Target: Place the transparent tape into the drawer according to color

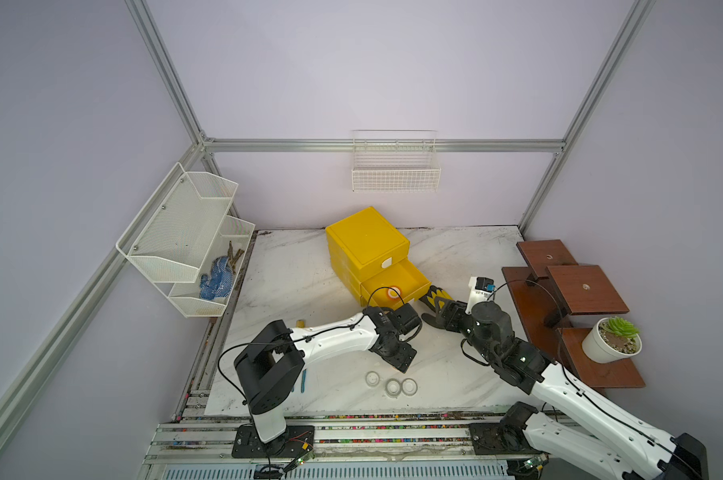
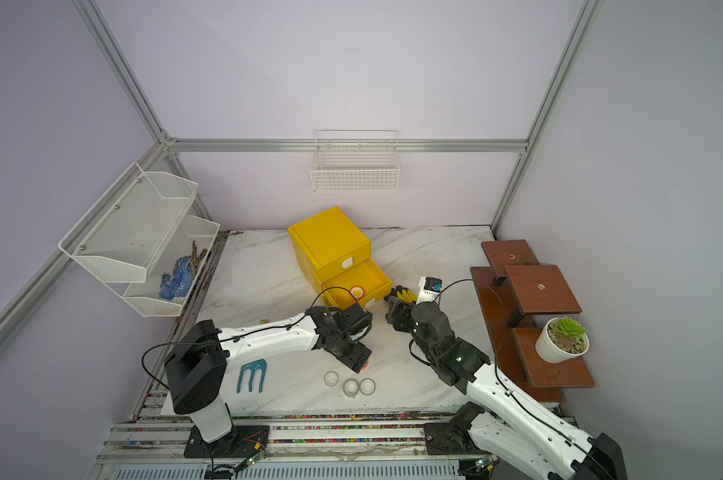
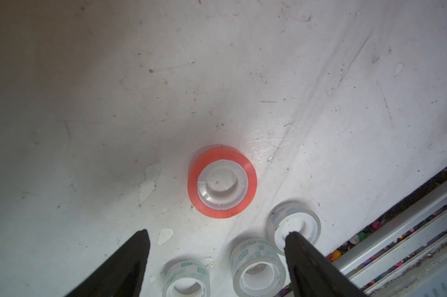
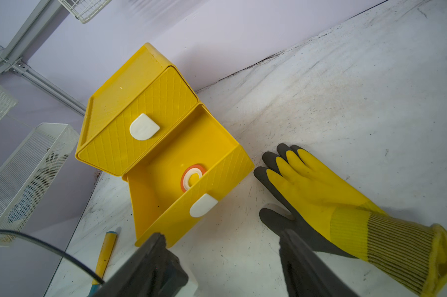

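A red tape roll [image 3: 206, 209] lies on the table, in the left wrist view just beyond my open left gripper, nothing between its fingers. Clear rolls [image 3: 257, 284] lie toward the front edge beside it. The yellow box's lower drawer [image 4: 216, 188] is pulled out, with another red-rimmed tape [image 4: 199, 168] inside. My right gripper is open and empty, facing the drawer from the right side of the table.
A yellow-black work glove lies right of the drawer. Wooden shelves with a potted plant [image 1: 612, 344] stand on the right. A blue fork-shaped item [image 2: 252, 369] lies front left.
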